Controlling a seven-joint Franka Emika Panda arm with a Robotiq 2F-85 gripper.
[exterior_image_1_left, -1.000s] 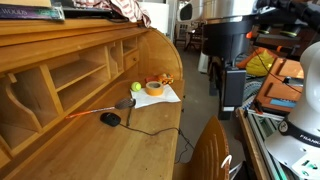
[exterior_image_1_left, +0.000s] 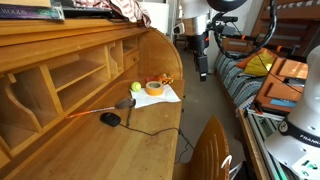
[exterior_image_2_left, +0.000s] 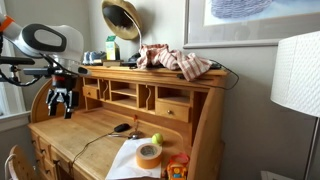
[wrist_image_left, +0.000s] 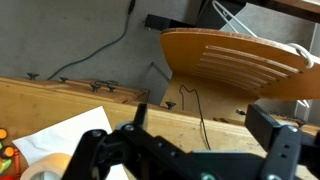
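My gripper (exterior_image_1_left: 202, 72) hangs in the air off the front side of the desk, beyond the chair in exterior view 1. In the wrist view its fingers (wrist_image_left: 97, 122) are spread wide, with nothing between them. An orange roll of tape (exterior_image_1_left: 155, 88) rests on a white sheet of paper (exterior_image_1_left: 142, 99) on the desk. The same tape (exterior_image_2_left: 149, 153) appears large in exterior view 2, while only part of it shows at the wrist view's lower left corner. A yellow-green ball (exterior_image_2_left: 157, 138) sits behind the paper.
The wooden desk (exterior_image_1_left: 110, 150) has a raised shelf unit along its back. On it lie a black mouse (exterior_image_1_left: 110, 119), a cable and a brush-like tool with a red handle (exterior_image_1_left: 84, 113). A small colourful toy (exterior_image_2_left: 178, 165) is beside the tape. A wooden chair (wrist_image_left: 225, 55) stands in front.
My arm has drawn away from exterior view 1's camera towards the far end of the desk, and the gripper appears higher and further left there. The desk objects have stayed put.
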